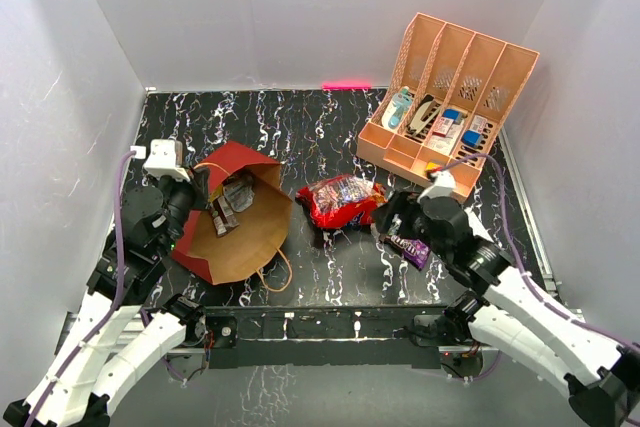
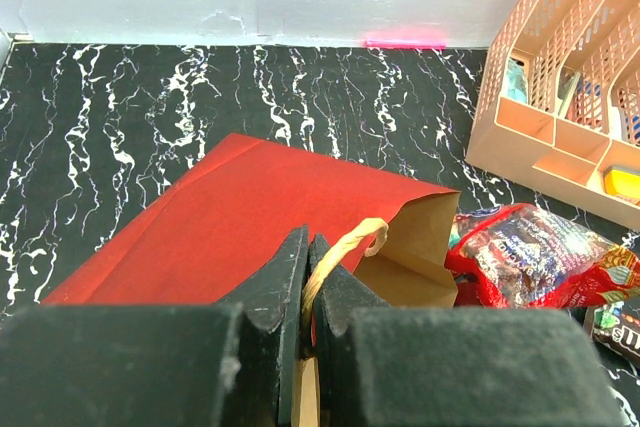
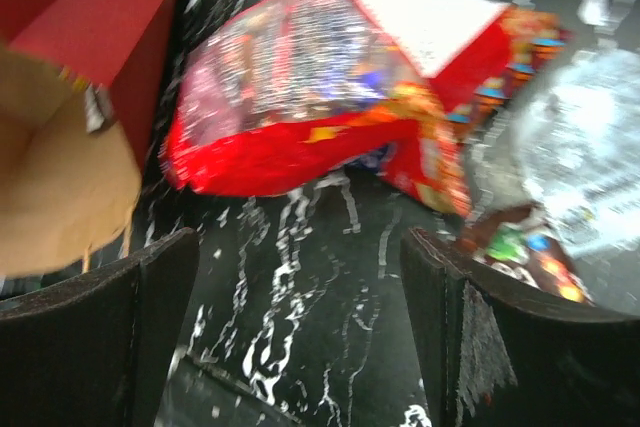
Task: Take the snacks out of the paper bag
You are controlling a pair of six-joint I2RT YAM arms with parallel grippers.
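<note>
The red paper bag (image 1: 234, 252) lies on its side at the left, its brown mouth facing right and forward. Inside it are a dark bar-like packet (image 1: 222, 217) and a clear packet (image 1: 239, 194). My left gripper is shut on the bag's twisted paper handle (image 2: 336, 255). Outside the bag lie a large red snack pack (image 1: 340, 201), a purple snack packet (image 1: 408, 249) and a clear packet (image 3: 585, 152). Open and empty, my right gripper hovers just right of the red pack; its arm partly covers the smaller packets in the top view.
An orange compartment organizer (image 1: 452, 97) with small items stands at the back right. A pink strip (image 1: 347, 84) lies along the back wall. The black marbled table (image 1: 335, 272) is bare in front of the red pack.
</note>
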